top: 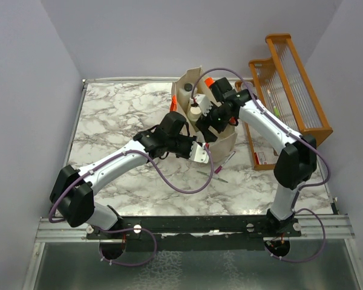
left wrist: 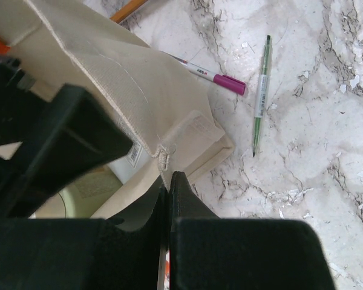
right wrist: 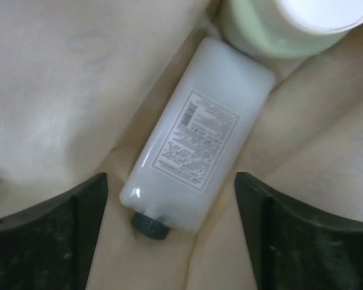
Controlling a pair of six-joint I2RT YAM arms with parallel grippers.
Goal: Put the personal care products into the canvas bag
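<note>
The canvas bag (top: 225, 144) stands open at the centre back of the table. My left gripper is shut on the bag's rim, with a thin fold of canvas between its fingers. Inside the bag a white bottle (right wrist: 193, 139) with a dark cap lies on the bottom, beside a pale green jar (right wrist: 284, 30). My right gripper is down in the bag above that bottle, its fingers apart on either side, not closed on it.
A purple marker (left wrist: 227, 81) and a green pen (left wrist: 261, 96) lie on the marble table near the bag. A wooden rack (top: 314, 131) stands at the right. The table's left part is clear.
</note>
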